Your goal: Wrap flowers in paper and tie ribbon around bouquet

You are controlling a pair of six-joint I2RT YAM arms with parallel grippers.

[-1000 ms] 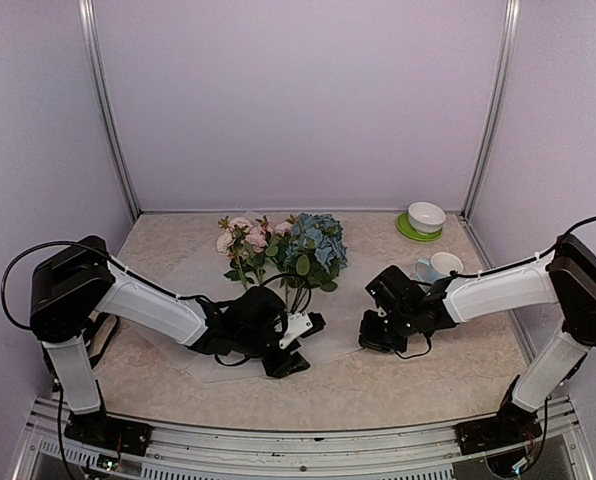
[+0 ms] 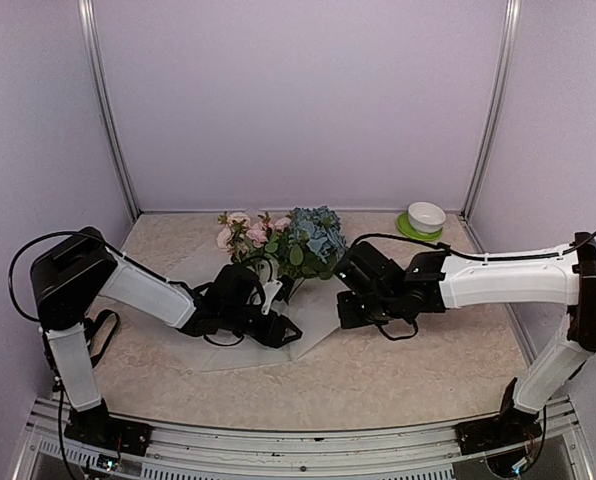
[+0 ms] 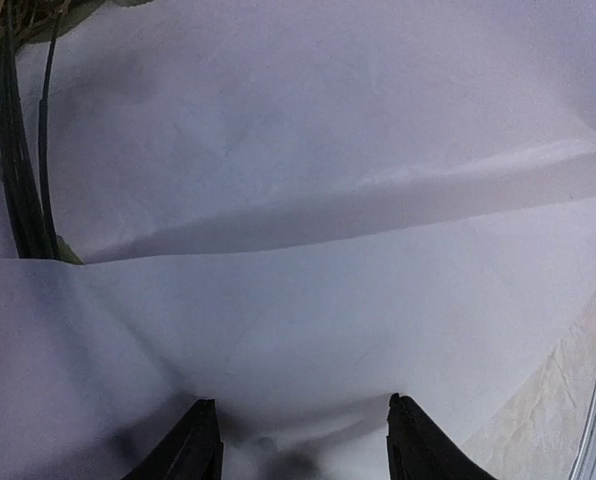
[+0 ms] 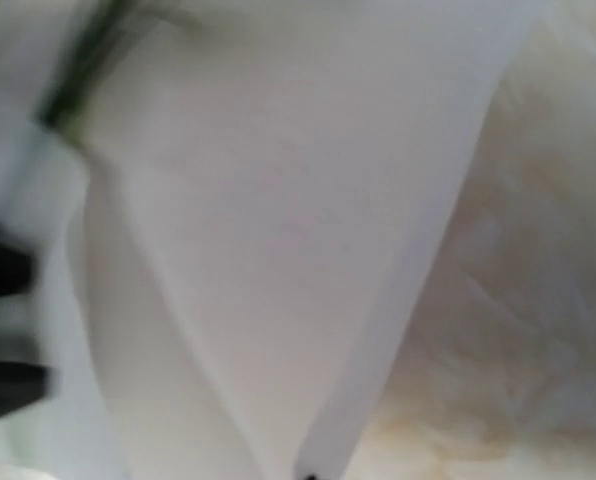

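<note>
The pink flowers (image 2: 240,228) and blue flowers (image 2: 318,234) lie on white wrapping paper (image 2: 320,342). Their dark green stems (image 3: 23,170) run down behind a folded-over edge of paper in the left wrist view. Over the paper's front part, my left gripper is open, its fingers apart with white paper behind. Those two fingers (image 4: 8,390) also show at the left of the right wrist view. My right gripper (image 2: 346,312) is shut on the paper's right edge, which narrows toward its dark tip and lifts off the table. Most of that gripper is out of frame.
A white bowl (image 2: 426,216) on a green plate (image 2: 414,236) stands at the back right. A black strap (image 2: 102,338) lies at far left. The front of the table (image 2: 278,400) is clear.
My right gripper has moved left and up, lifting the paper's edge toward the bouquet. The left gripper went slightly left. The right arm now hides the light-blue cup.
</note>
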